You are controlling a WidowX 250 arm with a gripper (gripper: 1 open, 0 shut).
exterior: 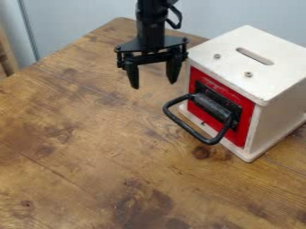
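Note:
A black robot gripper (153, 73) hangs from the arm at the top centre, above the wooden table, with its two fingers spread apart and nothing visible between them. To its right stands a white box (251, 63) with a red front panel (235, 134). A large black loop handle (191, 131) sticks out from that front toward the lower left, below and to the right of the gripper.
The wooden table (84, 161) is bare across the left and front. A pale wall (72, 18) runs behind. The box takes up the right side, close beside the gripper.

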